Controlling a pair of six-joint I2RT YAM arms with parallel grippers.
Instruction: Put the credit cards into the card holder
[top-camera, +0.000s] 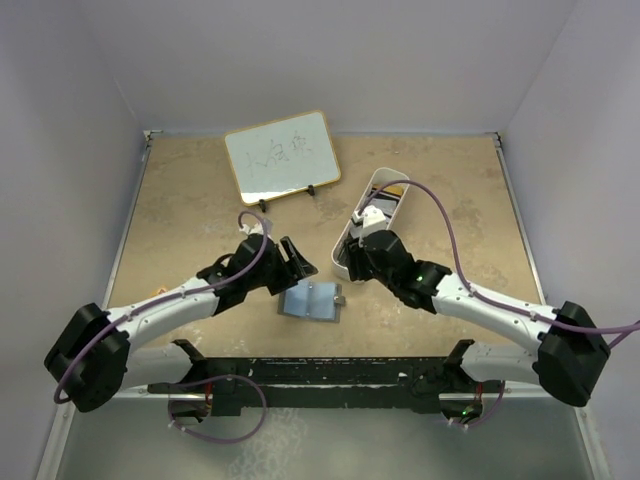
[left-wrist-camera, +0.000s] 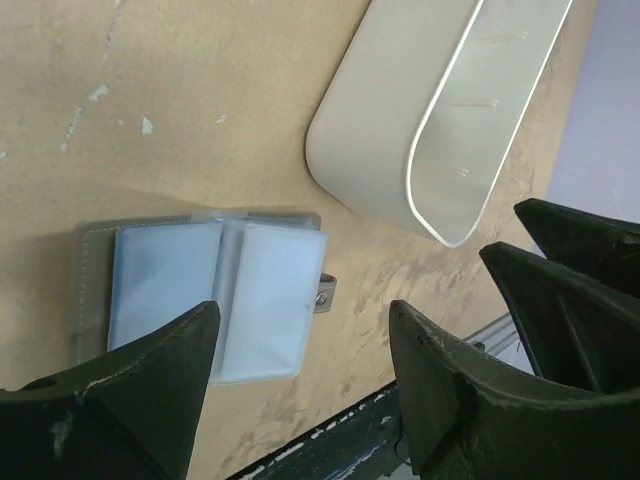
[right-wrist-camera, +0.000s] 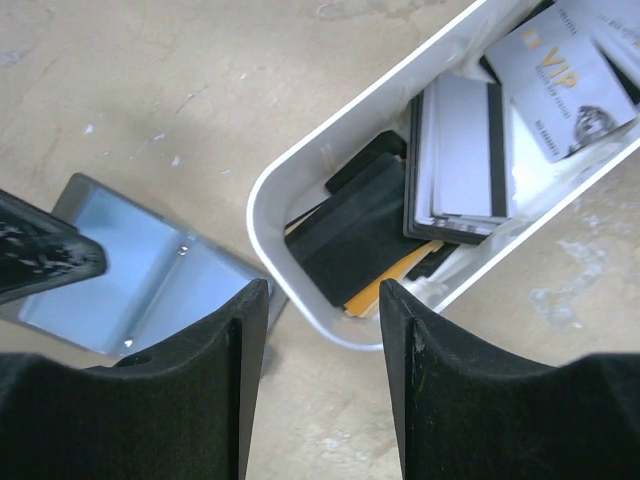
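Observation:
The open card holder (left-wrist-camera: 265, 300), with blue pockets and a metal snap, lies on the table below my left gripper (top-camera: 289, 263), which is open and empty. A white tray (top-camera: 399, 176) holds the cards: stacked pale cards (right-wrist-camera: 458, 150), black cards (right-wrist-camera: 350, 230), an orange one and a white VIP card (right-wrist-camera: 555, 85). My right gripper hovers over the tray's near end, fingers part open with nothing visible between them.
A small whiteboard (top-camera: 282, 155) on stands sits at the back left. The table is clear to the right of the tray.

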